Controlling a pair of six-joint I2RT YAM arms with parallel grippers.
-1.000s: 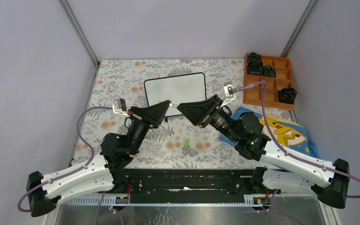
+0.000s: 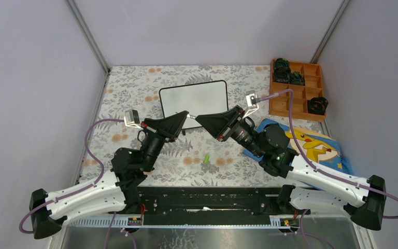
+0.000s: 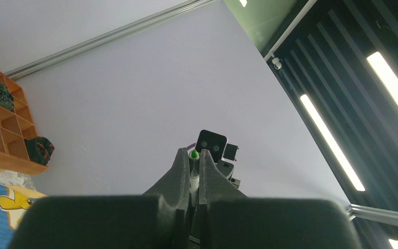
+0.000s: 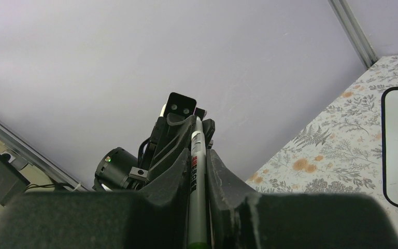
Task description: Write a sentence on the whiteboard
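Observation:
A slim white marker point(image 4: 198, 171) is held horizontally between my two grippers, which face each other above the table. My left gripper point(image 2: 186, 115) is shut on one end of it; in the left wrist view a green tip shows between the fingers. My right gripper point(image 2: 198, 118) is shut on the other end, the printed barrel lying along its fingers. Behind them lies the whiteboard point(image 2: 193, 95), blank, with a black frame. A small green object point(image 2: 206, 158), perhaps a cap, lies on the table in front of the board.
A wooden compartment box point(image 2: 306, 96) with dark bundles stands at the back right. A blue cloth point(image 2: 331, 161) with a yellow cartoon figure lies at the right. The floral table point(image 2: 124, 88) is clear at the back left. Walls bound the sides and back.
Both arms have stayed almost still; the right one shows at most a very slight shift.

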